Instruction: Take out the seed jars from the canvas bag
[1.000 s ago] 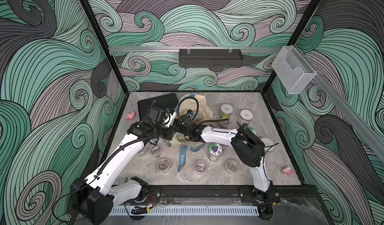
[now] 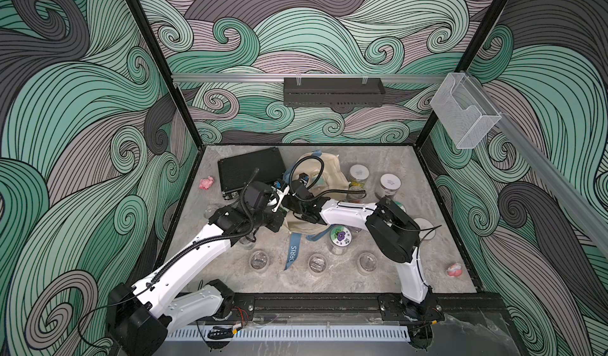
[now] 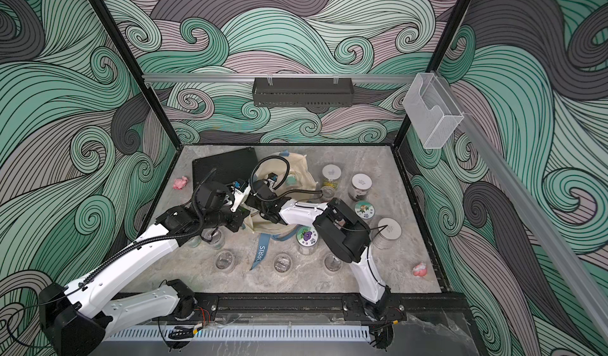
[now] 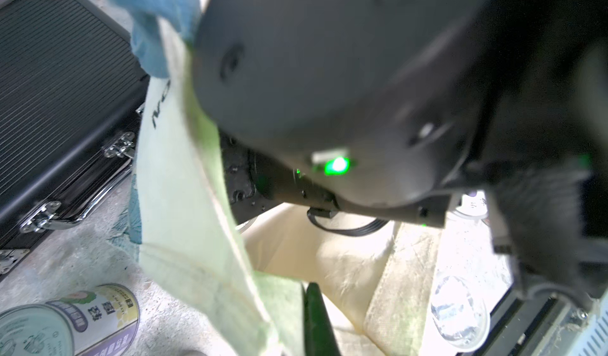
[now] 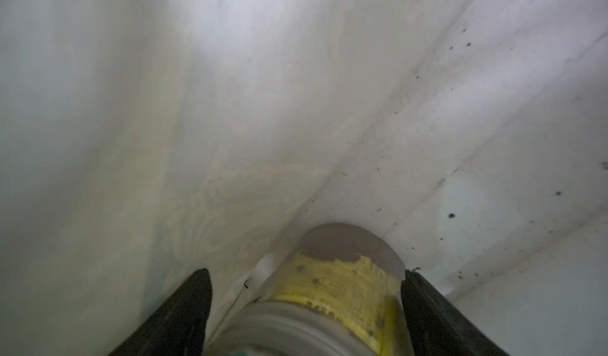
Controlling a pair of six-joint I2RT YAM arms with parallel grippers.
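The cream canvas bag [image 2: 329, 166] with blue straps lies open at the back middle of the table. My left gripper [image 2: 278, 199] is at its left side, with pale canvas right by it in the left wrist view; whether fabric is between its fingers is unclear, but it appears shut. My right gripper is inside the bag, fingers part open either side of a lying jar with a yellow label [image 5: 335, 292]; contact is unclear. Jars with lids [image 2: 358, 171] stand right of the bag, and a purple-printed one [image 2: 340, 235] in front.
A black case [image 2: 247, 166] lies back left. Several clear containers [image 2: 316, 263] stand along the front. Pink objects [image 2: 454, 269] lie at both sides. A mesh holder [image 2: 462, 112] hangs on the right rail.
My left arm has shifted slightly over the last second. The bag and the right arm have shifted a little, with the right gripper still in the bag.
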